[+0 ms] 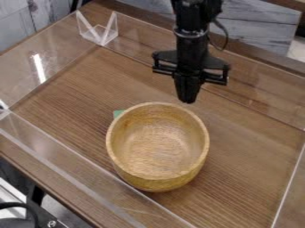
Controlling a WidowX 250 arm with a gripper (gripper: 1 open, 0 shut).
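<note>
My gripper point(187, 94) hangs above the table point(71, 116) at the centre-back, its dark fingertips pointing down just behind a round wooden bowl. It looks shut, with nothing visible between its fingers. A small green object point(117, 115) is partly hidden behind the bowl's left rim.
White, clear-looking items stand at the back left point(99, 28) and at the left edge. A grey-white marbled panel runs along the back. The table is bare to the left and right of the bowl.
</note>
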